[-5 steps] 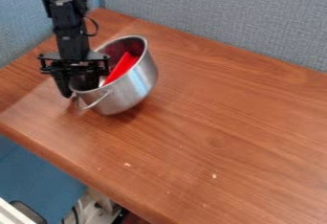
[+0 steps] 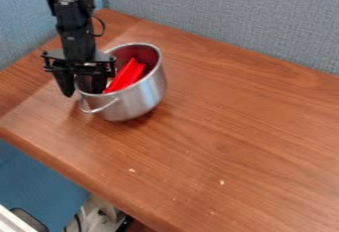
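Note:
A steel pot (image 2: 139,96) with a wire side handle stands on the wooden table near its left side, with a red object (image 2: 126,73) inside it. My black gripper (image 2: 79,79) is at the pot's left rim, its fingers partly over or around that side; whether they hold the rim or are open is hard to tell.
The table (image 2: 239,147) is clear to the right and front, apart from small light specks. A grey padded wall (image 2: 225,18) runs along the back. The table's left edge drops to a blue surface (image 2: 34,186).
The pot was more tilted a second ago and now sits more upright. The gripper has shifted slightly with it.

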